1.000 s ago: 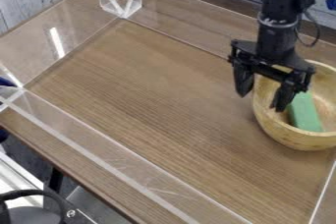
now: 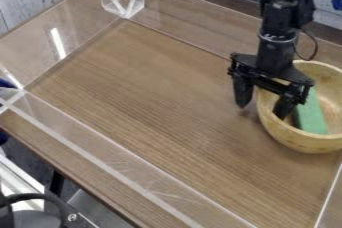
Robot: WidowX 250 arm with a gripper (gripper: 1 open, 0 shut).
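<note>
The black gripper [image 2: 266,96] hangs over the left part of a round wooden bowl [image 2: 307,142] at the right. Its fingers reach down to about the bowl's rim. A green object [image 2: 310,118] lies inside the bowl, to the right of the fingers. Between the fingers, the bowl's left rim can be seen.
The wooden table [image 2: 134,102] is clear across its middle and left. A small clear plastic piece [image 2: 122,0] stands at the back left. Dark cables or fixtures [image 2: 30,208] show at the lower left corner.
The arm and gripper have moved a little left and slightly down over the bowl. The bowl and green object look nearly unchanged.
</note>
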